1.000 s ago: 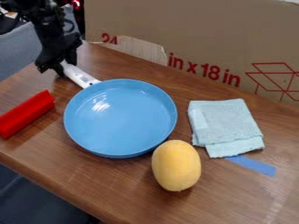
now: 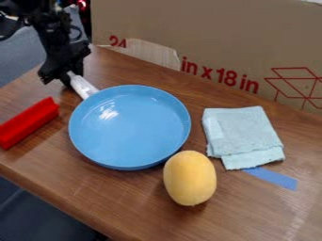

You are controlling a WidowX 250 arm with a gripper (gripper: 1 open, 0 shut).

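My black gripper (image 2: 63,73) is low over the back left of the wooden table, shut on a slender white object (image 2: 83,87) that points toward the blue plate (image 2: 130,125) and lies at its upper left edge. The far end of that object inside the fingers is hidden by the gripper.
A red block (image 2: 28,123) lies at the left, a yellow mango-like object (image 2: 189,178) in front right of the plate. A folded pale cloth (image 2: 242,134) sits at the right by blue tape (image 2: 273,178). A cardboard box (image 2: 214,42) stands behind; bare table (image 2: 251,212) is at front right.
My gripper has shifted slightly toward the front, and the white object with it, a little away from where it was.
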